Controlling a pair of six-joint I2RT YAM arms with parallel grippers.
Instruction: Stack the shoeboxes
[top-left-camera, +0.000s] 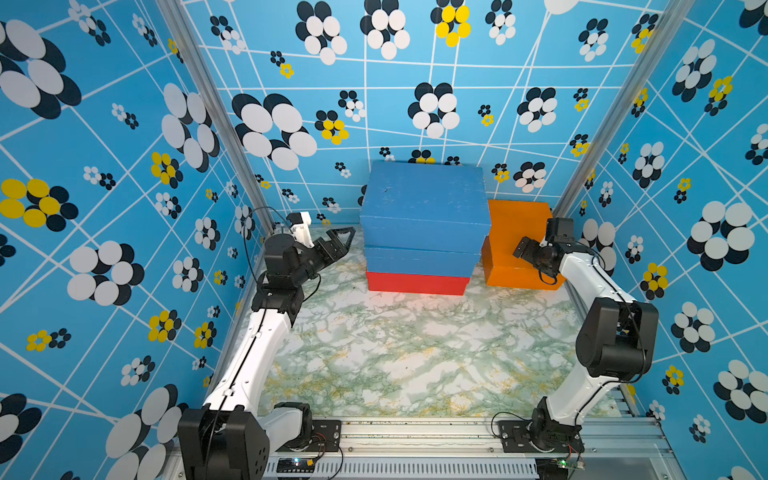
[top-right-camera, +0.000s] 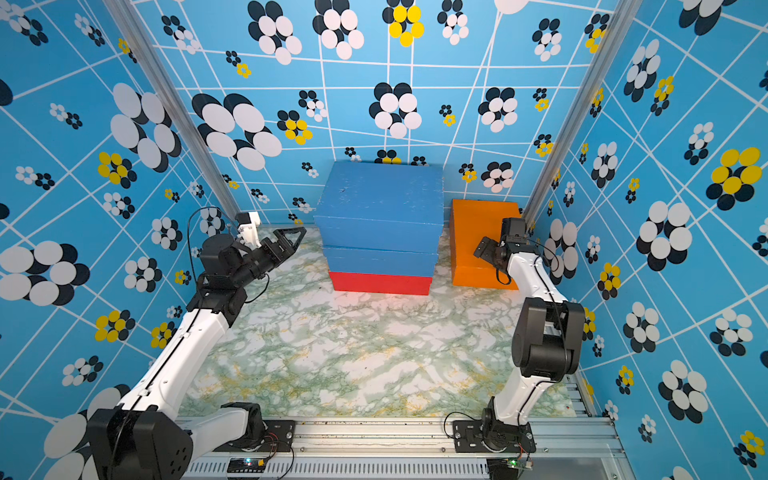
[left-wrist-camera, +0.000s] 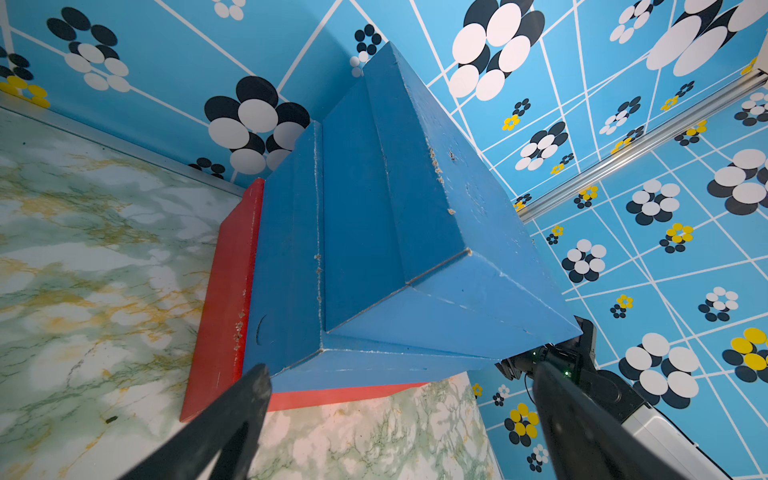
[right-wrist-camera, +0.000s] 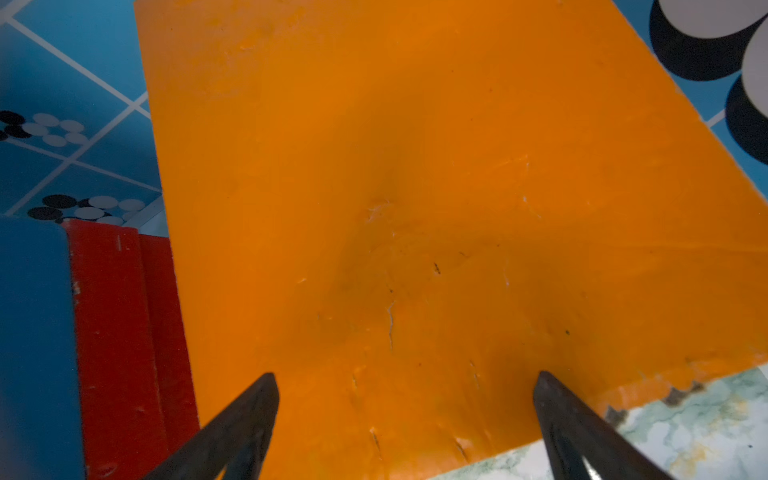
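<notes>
Against the back wall stands a stack: a red shoebox (top-left-camera: 416, 283) at the bottom, with a blue shoebox (top-left-camera: 420, 261) on it and another blue shoebox (top-left-camera: 428, 196) on top. To its right an orange shoebox (top-right-camera: 486, 248) rests on the floor. My left gripper (top-left-camera: 342, 240) is open beside the stack's left side, apart from it; the left wrist view shows the boxes beyond its fingers (left-wrist-camera: 232, 424). Over the orange box hovers my right gripper (top-right-camera: 485, 249), open and empty. The orange top fills most of the right wrist view past the fingers (right-wrist-camera: 240, 432).
Bare marbled floor (top-left-camera: 400, 352) spreads in front of the boxes. The patterned back wall (top-right-camera: 392, 48) stands close behind them, and the right wall (top-right-camera: 640, 240) is near the orange box. A narrow gap separates the orange box from the stack.
</notes>
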